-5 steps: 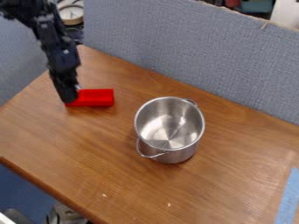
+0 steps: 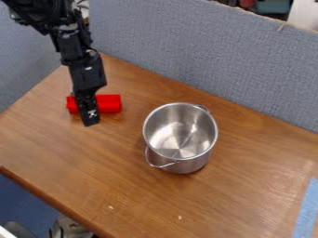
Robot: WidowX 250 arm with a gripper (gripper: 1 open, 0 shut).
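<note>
The black gripper is lowered at the left of the wooden table, just in front of a red cylinder lying on its side, overlapping part of it from this view. The gripper looks shut, and its fingertips hide whatever may be between them. A steel pot with a wire handle stands to the right of the cylinder.
The wooden table is clear in front and to the right. Grey padded walls border the back and left. A blue strip lies at the right edge.
The gripper has moved down and to the right, to the near side of the red cylinder. The cylinder and pot look unmoved.
</note>
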